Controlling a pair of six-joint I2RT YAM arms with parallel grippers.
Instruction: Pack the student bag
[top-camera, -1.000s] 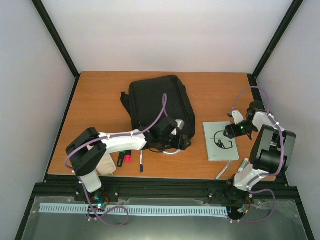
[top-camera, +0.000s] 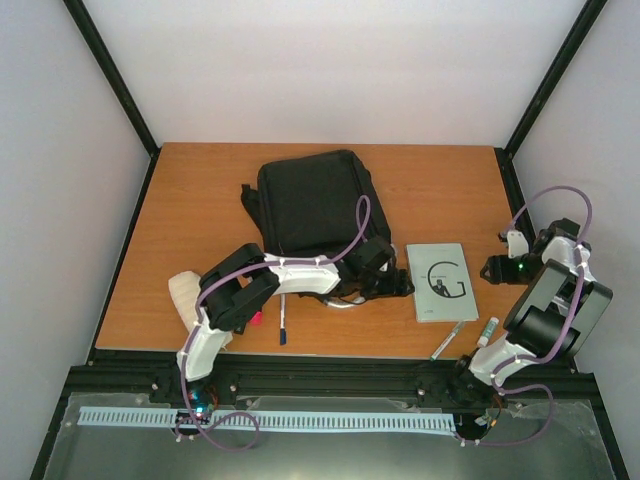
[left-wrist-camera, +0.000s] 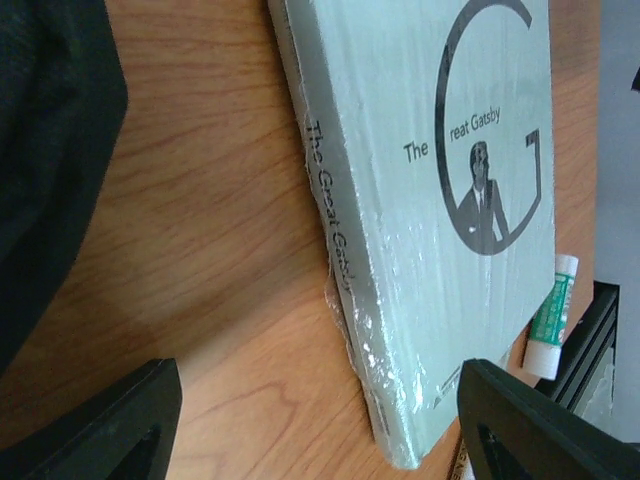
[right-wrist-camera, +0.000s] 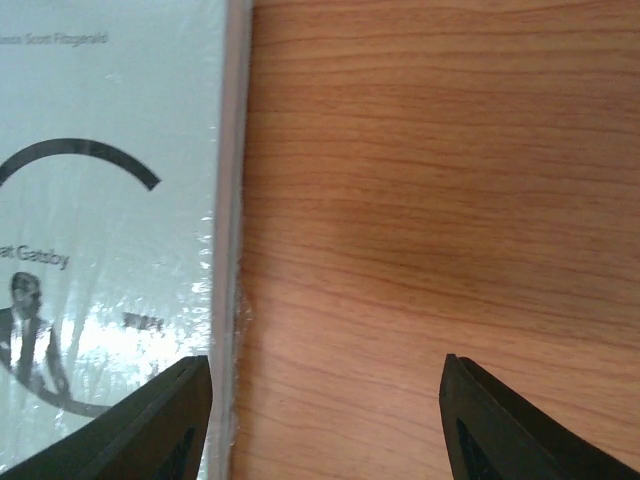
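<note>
The black bag (top-camera: 315, 200) lies at the back centre of the table. Right of it rests the pale grey-green book (top-camera: 441, 275), The Great Gatsby, flat with its cover up. My left gripper (top-camera: 407, 283) is at the book's left edge; its fingers (left-wrist-camera: 130, 420) are parted, and tabletop and much of the book (left-wrist-camera: 440, 200) show between and beyond them. Off the book's right side, my right gripper (top-camera: 487, 270) also stands open. Bare wood lies between its fingers, with the book's edge (right-wrist-camera: 228, 200) just past the left one.
A glue stick (top-camera: 488, 331) and a pen (top-camera: 447, 340) lie at the front right. Another slim pen (top-camera: 283, 320) and a pink item (top-camera: 256, 318) are at the front, near a beige item (top-camera: 187, 295) under the left arm. The table's back right is clear.
My left gripper has moved right from beside the bag to the book's left edge. The right gripper has drawn back rightward, off the book. The book and bag have not moved.
</note>
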